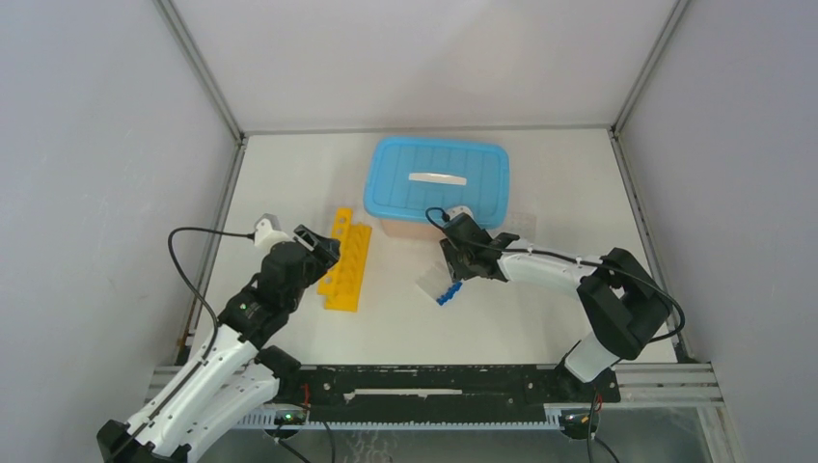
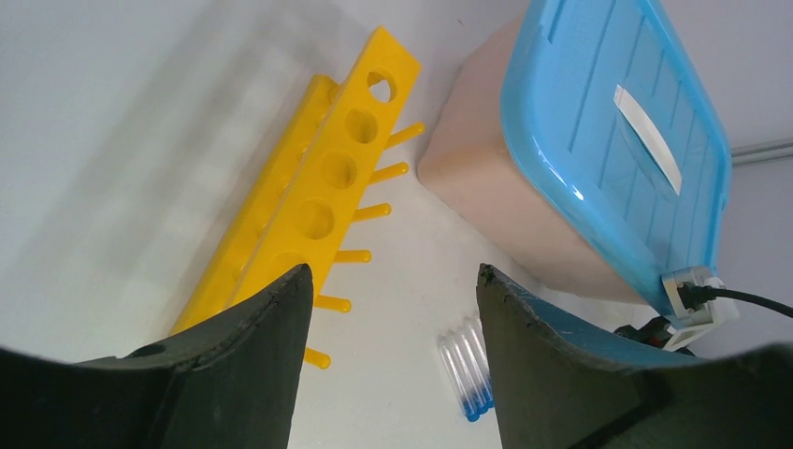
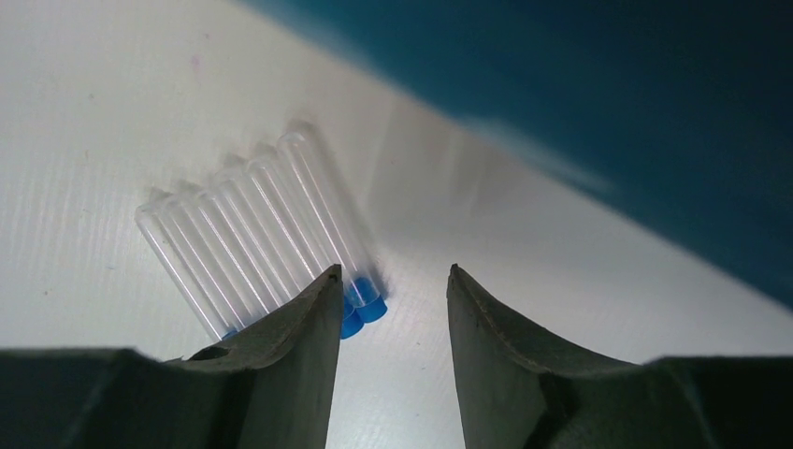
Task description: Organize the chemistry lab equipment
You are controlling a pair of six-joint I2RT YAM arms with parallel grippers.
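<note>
Several clear test tubes with blue caps (image 3: 371, 308) lie side by side on the table, their far ends pointing toward the box. My right gripper is open above them with nothing between its fingers; its left finger covers some of the caps. In the left wrist view the tubes (image 2: 465, 367) are partly behind a finger. A yellow test tube rack (image 2: 338, 170) with round holes and a row of pegs lies on the left of the table. Just left of that rack, my left gripper hangs open and empty.
A box with a blue lid (image 1: 439, 199) stands at the back centre, close against the right gripper and filling the upper right of its wrist view. Bare table (image 1: 405, 333) lies in front of the tubes and on the far right.
</note>
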